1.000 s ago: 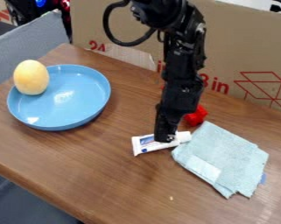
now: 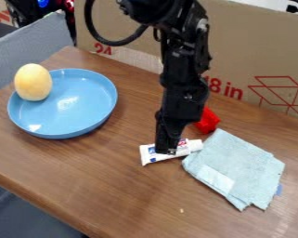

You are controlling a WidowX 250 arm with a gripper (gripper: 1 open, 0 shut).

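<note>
My black gripper (image 2: 167,139) points down over a white toothpaste tube (image 2: 158,155), its tips at or just above the tube's middle; whether it touches or grasps it I cannot tell. The tube lies on the wooden table (image 2: 101,186). A light blue folded cloth (image 2: 238,172) lies to the right of the tube. A red object (image 2: 208,121) sits behind it, partly hidden by the arm.
A blue plate (image 2: 77,112) holds a yellow egg-shaped object (image 2: 33,82) at the left. A cardboard panel (image 2: 256,65) stands along the back, grey padding (image 2: 21,51) at the back left. The front of the table is clear.
The gripper is now further left over the tube than a second ago. The tube looks unmoved.
</note>
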